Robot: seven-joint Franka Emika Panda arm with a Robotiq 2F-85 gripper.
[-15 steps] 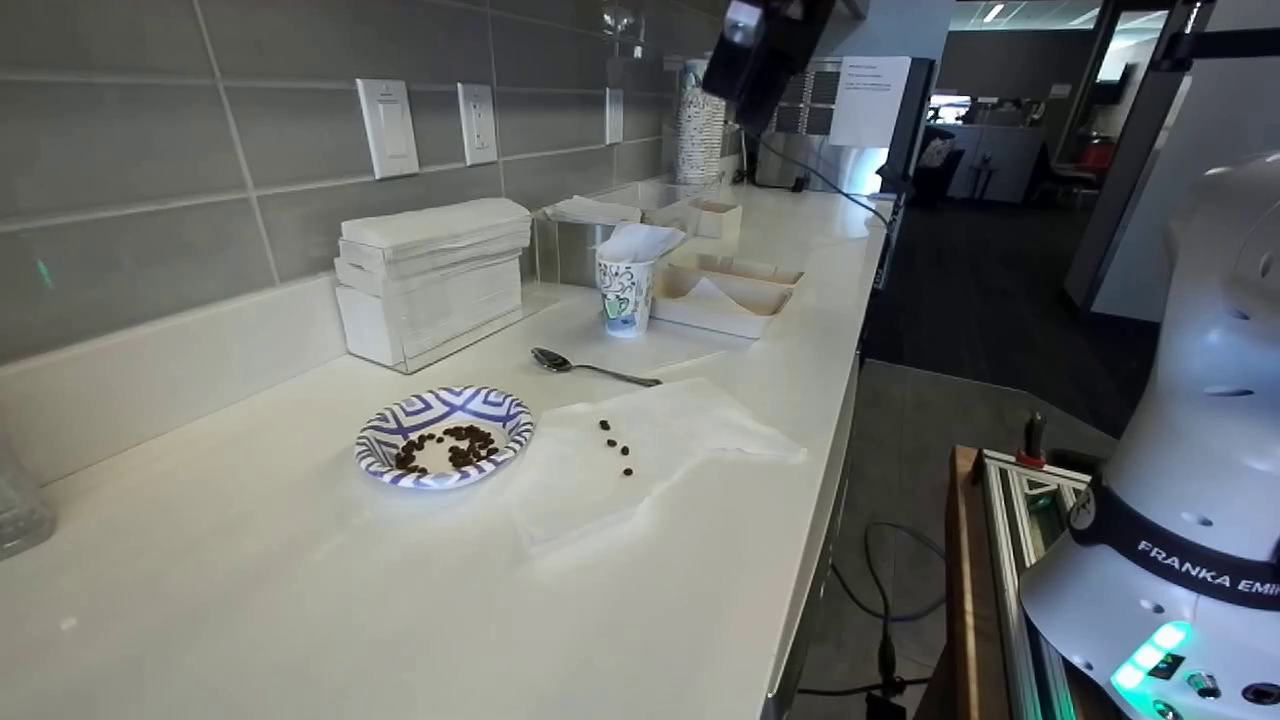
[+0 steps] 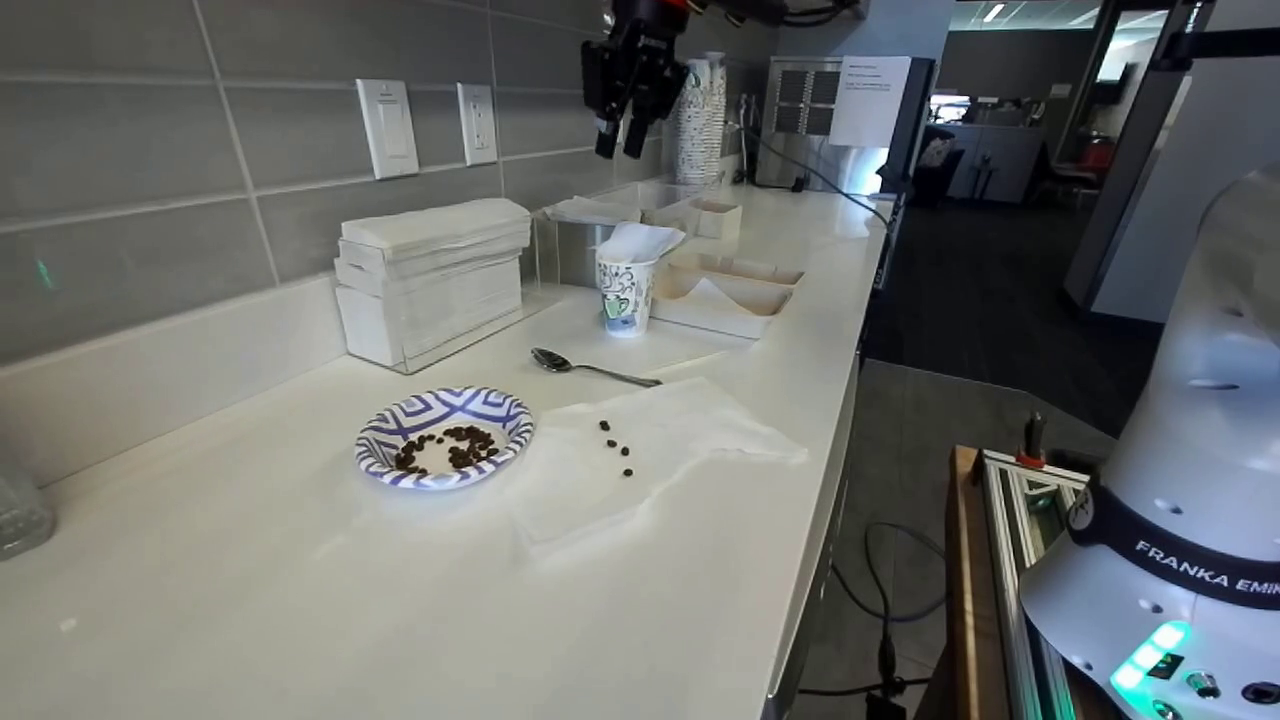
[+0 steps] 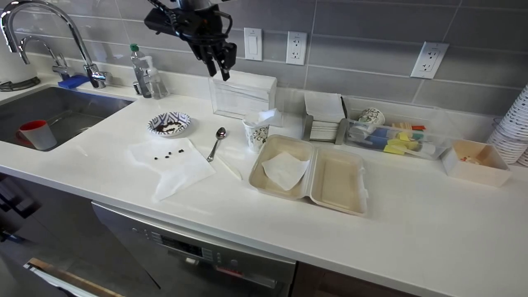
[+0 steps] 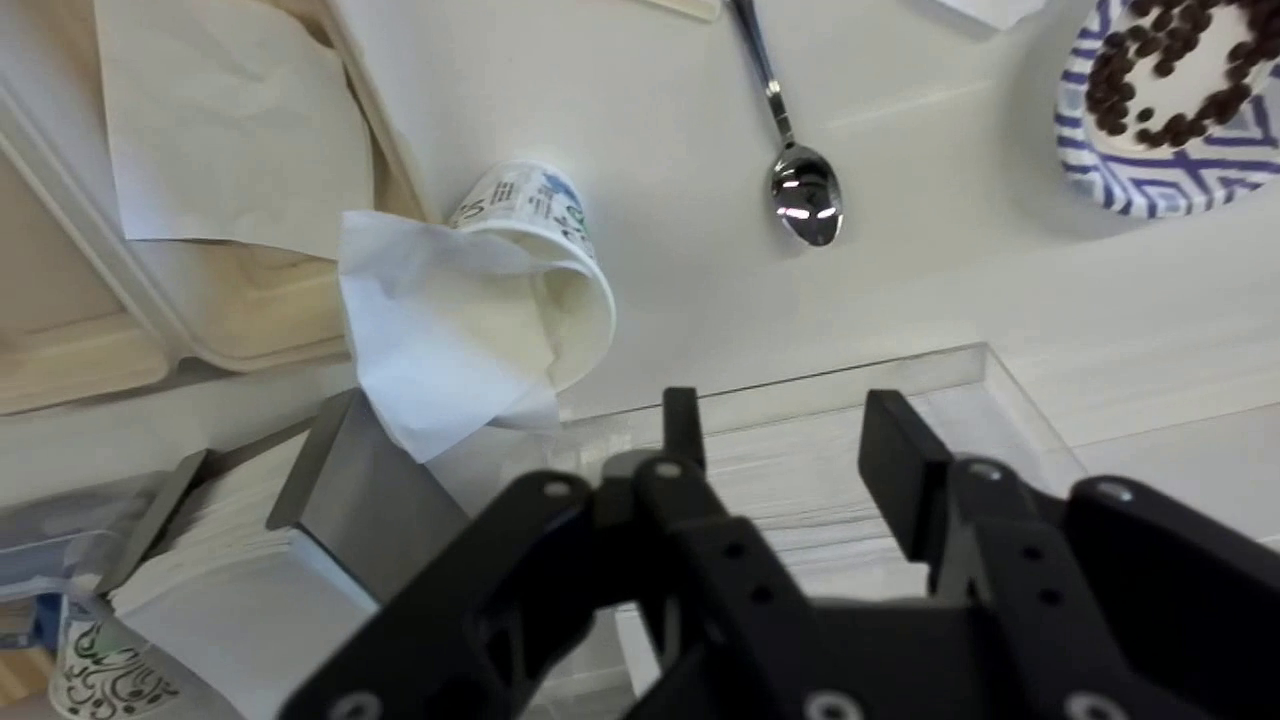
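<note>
High above the counter, near the tiled wall, hangs my gripper [image 3: 218, 72], its fingers apart and empty. In the wrist view the gripper is over the clear holder of paper towels [image 4: 792, 462]. A white cup [image 3: 257, 136] with a crumpled napkin in its mouth stands beside that holder. The metal spoon [image 3: 216, 143] lies between the cup and a blue-patterned bowl [image 3: 169, 124], which contains many dark beans. Several more beans [image 2: 612, 443] rest on a flat white napkin [image 2: 672, 450] in front of the bowl.
An opened takeout box [image 3: 338, 180] with a napkin in one half lies right of the cup. Behind it are a napkin dispenser [image 3: 324, 119] and a clear bin [image 3: 391, 133]. The sink [image 3: 59, 116] is at far left; the front right counter is bare.
In exterior view 1 my gripper has moved left, toward the tiled wall, and its fingers now point down into view. The bowl, cup, spoon and napkin have not moved.
</note>
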